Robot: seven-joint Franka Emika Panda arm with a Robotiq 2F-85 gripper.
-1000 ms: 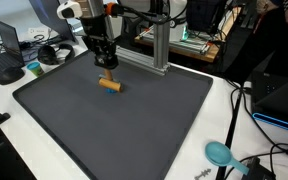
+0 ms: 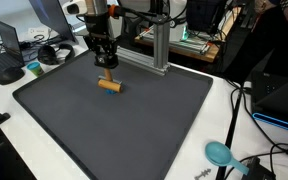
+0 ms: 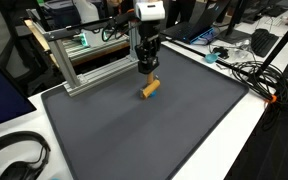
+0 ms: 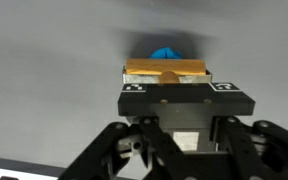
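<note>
A wooden mallet-like piece, its orange-brown crossbar [image 2: 110,85] lying sideways and its stem pointing up, is at the far part of the grey table. My gripper [image 2: 107,67] comes down from above, shut on the stem. In the second exterior view the crossbar [image 3: 150,89] is right below the gripper [image 3: 152,71]. From the wrist, the wooden bar [image 4: 165,66] shows just past the fingers, with a small blue object [image 4: 166,53] beyond it. That blue object [image 3: 155,94] sits low beside or under the bar; whether the bar touches it or the table, I cannot tell.
The grey tabletop [image 2: 114,125] is otherwise bare around the piece. A metal frame post [image 2: 160,45] stands at the back edge. Off the table are a turquoise round item [image 2: 222,155], a green cup [image 2: 34,68] and headphones [image 3: 14,150].
</note>
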